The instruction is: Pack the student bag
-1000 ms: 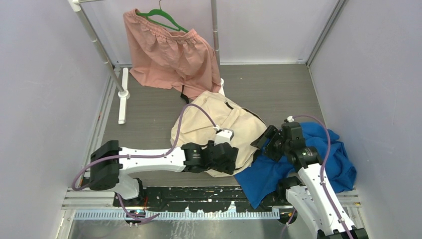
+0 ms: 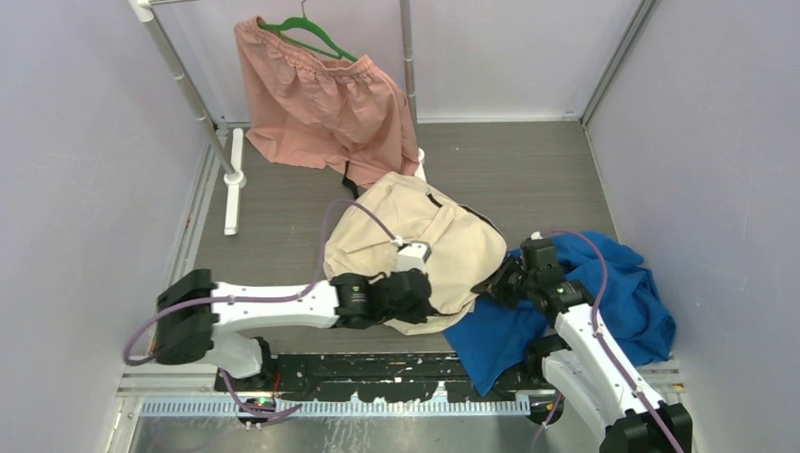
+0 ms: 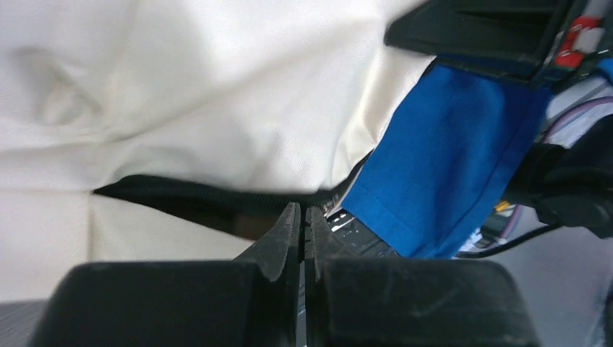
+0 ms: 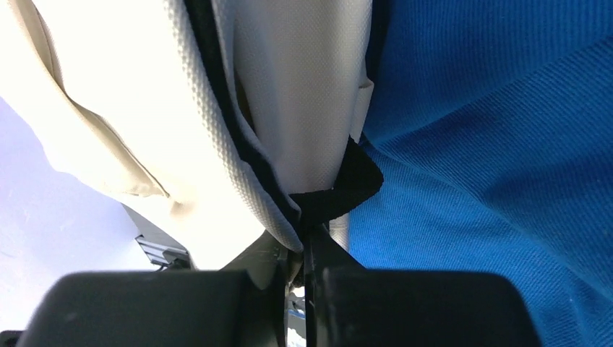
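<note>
The cream bag lies on the grey floor in the middle of the top view, with a dark zipper line along its side. In the left wrist view the black zipper band runs across the cream cloth. My left gripper is shut at the right end of that band; nothing shows held in it. At the bag's right edge, my right gripper is shut on the bag's edge and black trim. Blue cloth lies bunched to the bag's right.
Pink shorts hang from a green hanger on a rack behind the bag. The rack's white foot stands at left. Bare floor shows at the back right. Walls close in both sides.
My left arm moved left. The right gripper shifted slightly left and down against the bag's edge. Bag and blue cloth look about the same.
</note>
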